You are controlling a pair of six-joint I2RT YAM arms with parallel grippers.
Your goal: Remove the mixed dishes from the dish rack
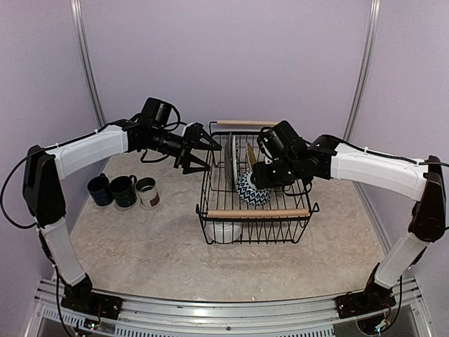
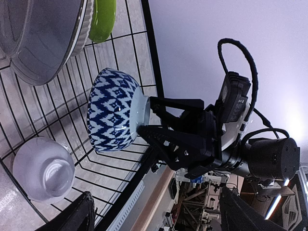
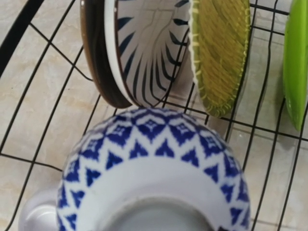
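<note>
A blue-and-white patterned bowl point(image 2: 108, 110) is tipped up inside the wire rack point(image 1: 259, 214), with my right gripper at its foot, fingers around it; whether they grip it is unclear. Behind it stand upright plates: a dark one point(image 3: 96, 53), a striped one point(image 3: 149, 57), a yellow one point(image 3: 219, 53) and a green one point(image 3: 296, 57). A pale bowl point(image 2: 43, 168) sits lower in the rack. My left gripper point(image 1: 202, 153) is open above the rack's left edge, nothing between its fingers.
Several mugs point(image 1: 123, 191) stand on the counter at left. The counter in front of them and right of the rack is clear.
</note>
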